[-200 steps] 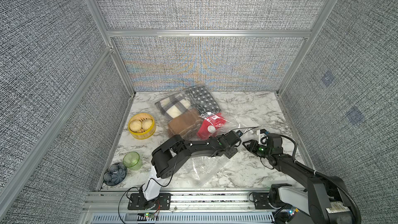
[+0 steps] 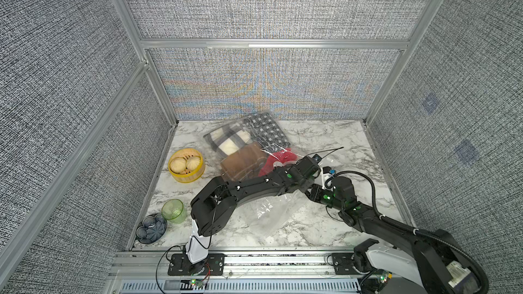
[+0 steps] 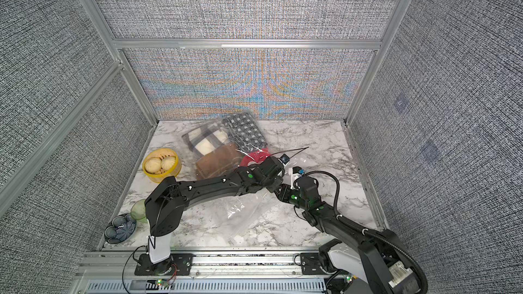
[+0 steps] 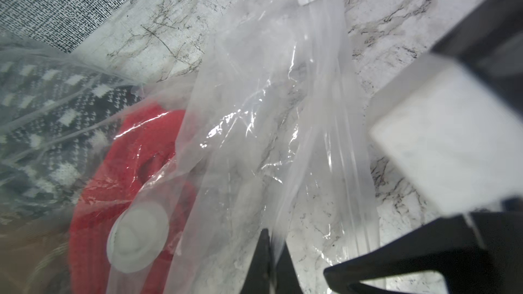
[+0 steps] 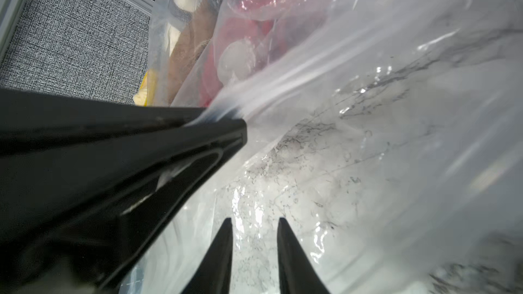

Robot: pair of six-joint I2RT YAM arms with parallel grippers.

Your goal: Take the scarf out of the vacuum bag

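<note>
The clear vacuum bag lies on the table with scarves inside: grey checked, black-and-white patterned, brown and red. My left gripper is shut on the film at the bag's open end, which is pulled up into a fold that also shows in the right wrist view. Beside it, my right gripper is part open under or within the lifted film, with only plastic and marble visible between and beyond its fingers.
A yellow steamer with buns, a green cup and a dark flower-shaped dish stand on the left. Bare marble lies at the back right.
My left gripper has risen and my right gripper has shifted left and up; the bag's near film is raised with my left gripper, and the left arm now covers more of the red scarf.
</note>
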